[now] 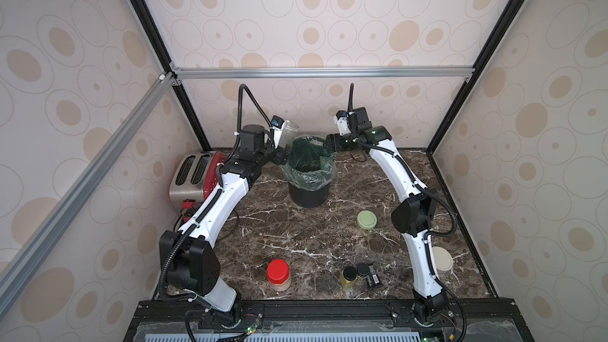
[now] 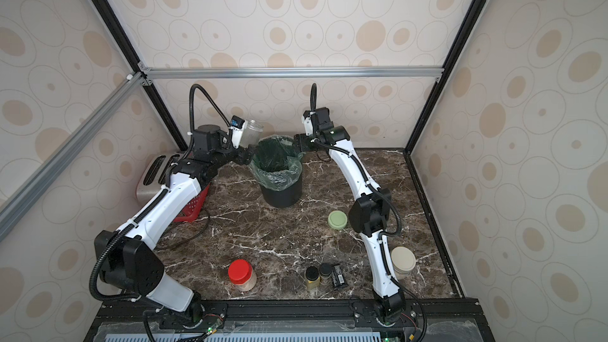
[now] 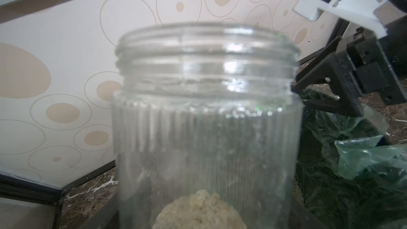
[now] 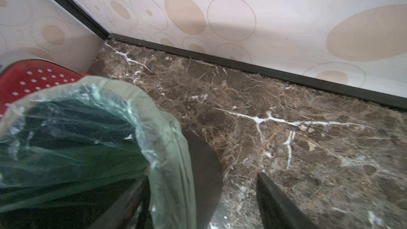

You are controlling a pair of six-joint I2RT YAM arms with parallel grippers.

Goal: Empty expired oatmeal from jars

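Note:
A clear glass jar (image 3: 205,131), with a pale clump of oatmeal (image 3: 199,212) low inside, is at my left gripper (image 1: 282,153), above the bin's left side; whether the fingers grip it is hard to see. The black bin (image 1: 308,194), lined with a green bag (image 2: 276,177), stands at the table's back centre. My right gripper (image 1: 330,142) is at the bag's right rim, its blurred fingertips apart on either side of the folded rim in the right wrist view.
A toaster (image 1: 190,177) stands at the left. A green lid (image 1: 366,219), a red-lidded jar (image 1: 278,272), small dark-lidded jars (image 1: 348,275) and a cream lid (image 2: 403,259) lie toward the front. The middle table is mostly clear.

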